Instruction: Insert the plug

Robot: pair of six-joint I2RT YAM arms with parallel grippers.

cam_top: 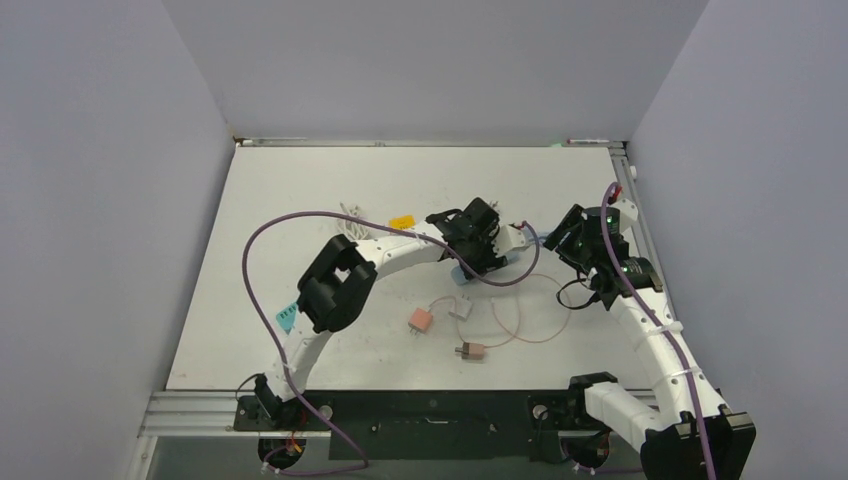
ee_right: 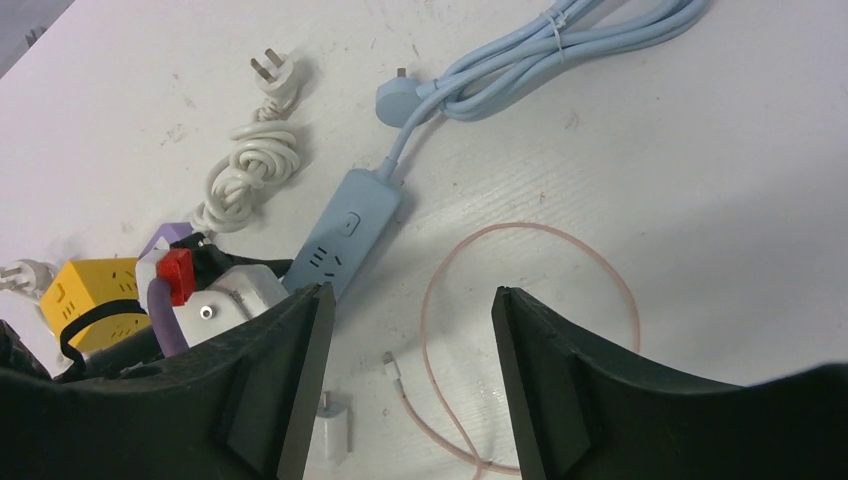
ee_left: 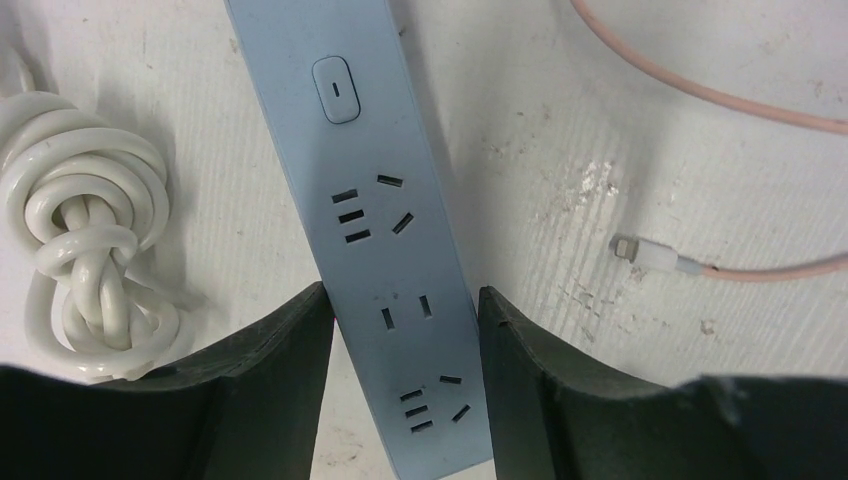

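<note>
My left gripper is shut across the long sides of the light blue power strip (ee_left: 355,130), near its middle sockets. In the right wrist view the strip (ee_right: 340,230) runs up to a coiled blue cable with its plug (ee_right: 397,98). My right gripper is part open above the table to the right of the strip, nothing between its fingers. A white plug (ee_right: 275,72) with a coiled cord stands behind, and another white plug (ee_right: 28,278) is by the yellow block (ee_right: 85,290).
Pink chargers (cam_top: 420,320) (cam_top: 470,351), a small white adapter (cam_top: 461,308) and thin pink cables lie at the front. A teal item (cam_top: 285,318) is at the front left. The back of the table (cam_top: 330,175) is clear.
</note>
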